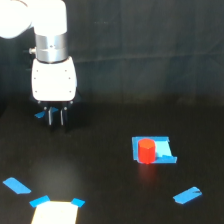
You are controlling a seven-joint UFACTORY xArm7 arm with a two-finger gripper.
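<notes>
A small red block (147,151) stands right of centre, at the left part of a blue-taped square (165,149) with a paler inside. Up at the left, my white gripper (56,119) points downward, well apart from the block. Its dark fingers (49,114) hang with a narrow gap, and nothing shows between them. Fine detail at the fingertips is hard to make out against the black background.
A pale cream square (55,213) with blue tape at its corners lies at the bottom left, cut off by the frame. Blue tape strips lie at the far left (16,186) and lower right (187,196). Elsewhere the dark table is bare.
</notes>
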